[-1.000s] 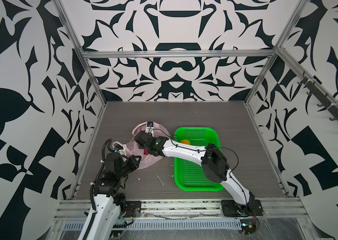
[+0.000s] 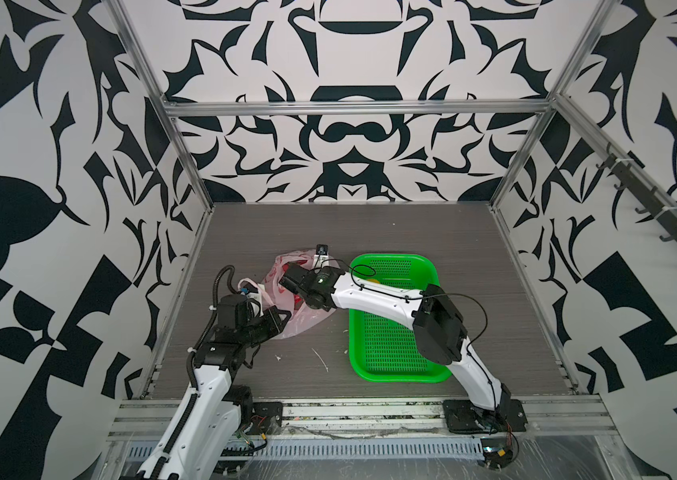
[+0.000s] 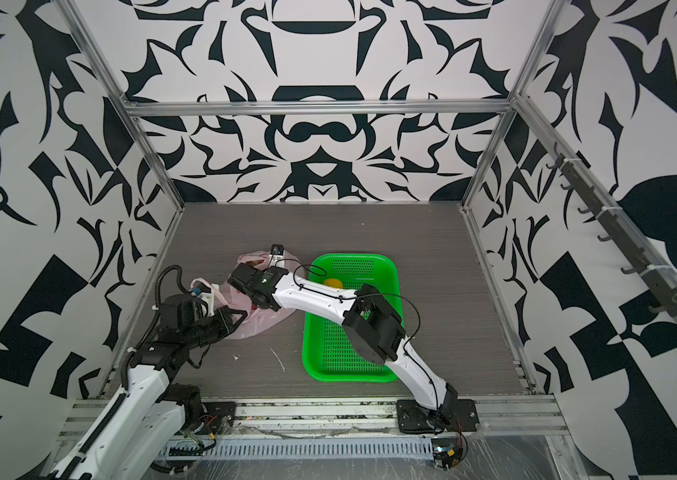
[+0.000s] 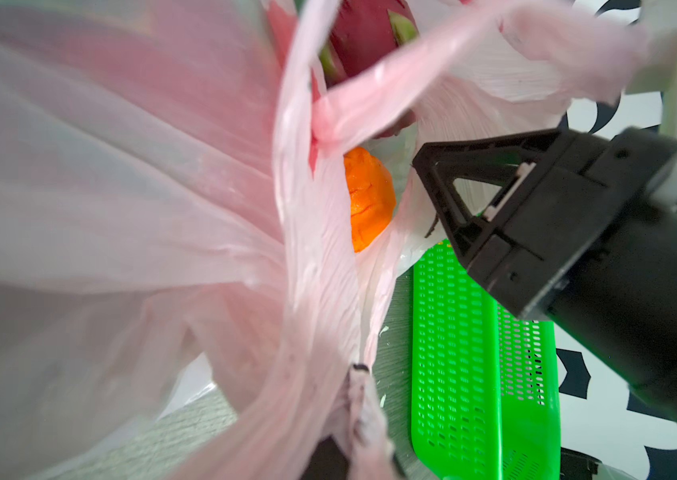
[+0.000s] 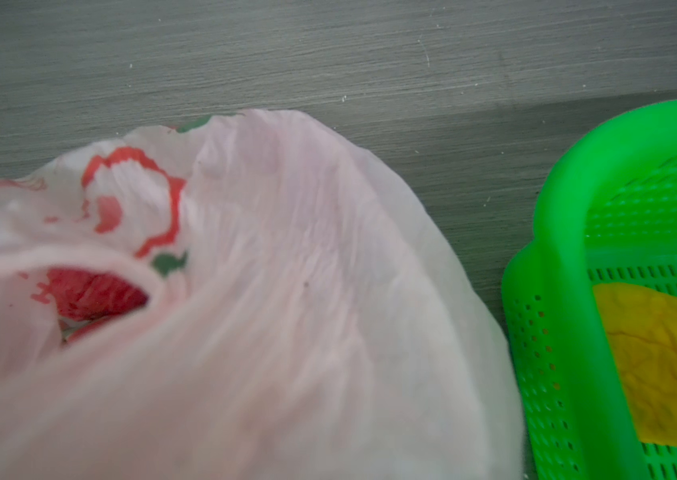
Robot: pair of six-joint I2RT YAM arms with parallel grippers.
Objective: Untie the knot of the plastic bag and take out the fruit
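The pink plastic bag (image 4: pixel 218 184) gapes open, and its upper rim crosses the left wrist view. Inside are an orange fruit (image 4: pixel 370 196) and a dark red fruit with green tips (image 4: pixel 366 36). My left gripper is shut on a bunched strip of the bag; its fingers are mostly out of sight. From the right, my right gripper reaches to the opening, its tip against the plastic just beside the orange fruit. Its fingers overlap from this side, and its own wrist view shows none of them, so its hold cannot be seen.
A green basket (image 3: pixel 352 376) stands right of the bag with a yellow fruit (image 5: pixel 662 368) in it. The right forearm crosses above the basket. Bare table (image 2: pixel 418 228) lies behind, with small white scraps in front.
The right gripper has shifted slightly right, and the left gripper has moved a little right too. The bag's raised rim at the back has sunk and narrowed.
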